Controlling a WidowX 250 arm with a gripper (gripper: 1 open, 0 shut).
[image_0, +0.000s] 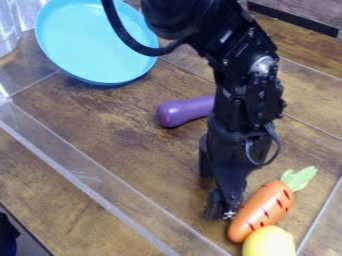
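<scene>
My black gripper (222, 205) points down at the lower right, its fingertips just left of a toy carrot (262, 210) with red stripes and green leaves. The fingers are open, with nothing clearly between them; the far side is partly hidden by the gripper body. A yellow round toy (269, 243) lies against the carrot's lower end.
A light blue plate (87, 40) sits at the upper left. A purple eggplant toy (181, 110) lies behind the gripper, partly hidden. Clear plastic edging crosses the left and right of the wooden surface. The left middle is bare.
</scene>
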